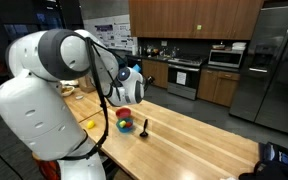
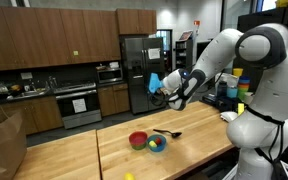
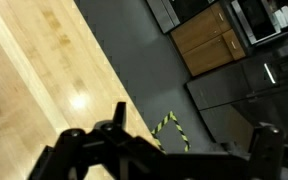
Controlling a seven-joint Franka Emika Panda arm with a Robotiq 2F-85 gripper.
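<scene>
My gripper [image 1: 150,86] hangs in the air above the far side of the wooden table. In the wrist view the gripper has its dark fingers spread wide, with empty space between them. Well below it, on the tabletop, a red bowl [image 2: 138,139] stands beside a blue bowl [image 2: 157,144]. Something yellow and round [image 1: 123,124] is in the blue bowl. A black long-handled utensil [image 1: 144,128] lies close to the bowls. Another small yellow object [image 1: 91,124] rests on the table apart from them.
Much of the wooden table [image 1: 199,150] is bare. Beyond its edge the wrist view shows grey floor [image 3: 149,75] and yellow-black tape [image 3: 171,131]. A stove [image 1: 184,78] and a fridge [image 1: 268,65] stand in the background. Black items [image 1: 279,160] sit on the table's right side.
</scene>
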